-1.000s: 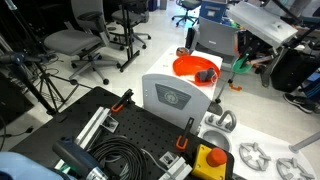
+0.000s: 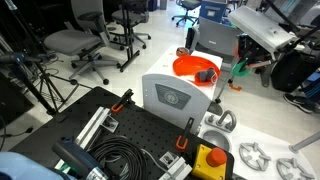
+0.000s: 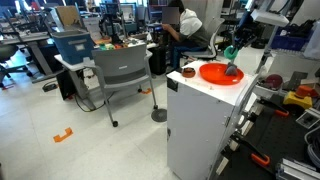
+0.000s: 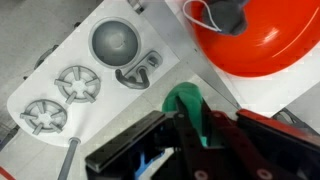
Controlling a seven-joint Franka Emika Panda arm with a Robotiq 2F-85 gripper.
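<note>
A soft-looking green thing point(image 4: 188, 104), perhaps a cloth, is pinched in my gripper, which is shut on it. In exterior view 1 the green piece point(image 2: 241, 68) hangs below the arm, to the right of the red plate point(image 2: 192, 66). Exterior view 2 shows the same green piece point(image 3: 230, 51) above the far side of the red plate point(image 3: 221, 73), apart from it. A dark grey item point(image 4: 227, 14) with a light loop lies on the plate. My fingers partly hide the green piece in the wrist view.
A toy sink point(image 4: 115, 42) with a faucet point(image 4: 138, 76) and stove burners point(image 4: 77, 85) lies beside the plate's white counter. A small brown round item point(image 3: 188, 72) stands by the plate. An orange-yellow button box point(image 2: 212, 160) sits nearer the base.
The arm has barely moved. The green piece's outline shifts slightly below the gripper; plate and sink are unchanged.
</note>
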